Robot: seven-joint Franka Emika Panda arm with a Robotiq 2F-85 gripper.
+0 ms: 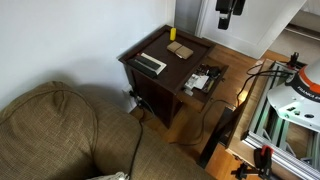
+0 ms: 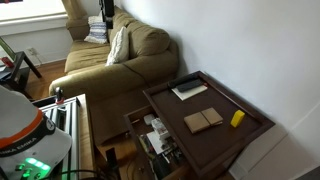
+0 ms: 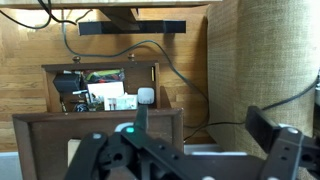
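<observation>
My gripper hangs in the air with its two dark fingers far apart, nothing between them; below the gap are a cabinet edge, wood floor and a cable. In exterior view 1, the gripper (image 1: 225, 20) is at the top, above the cabinet's height. The dark brown cabinet (image 2: 190, 122) has a drawer (image 3: 154, 73) pulled open, filled with small items and a white box (image 3: 105, 90). On its top lie a tan folded object (image 2: 203, 120), an upright yellow object (image 2: 238, 118) and a flat dark-and-white item (image 2: 188, 90).
A brown sofa (image 1: 70, 125) stands beside the cabinet. A black cable (image 3: 171, 62) runs across the wood floor. The arm's table (image 2: 95, 125) is on the drawer side, with clear floor between. A white wall (image 2: 265, 50) rises behind the cabinet.
</observation>
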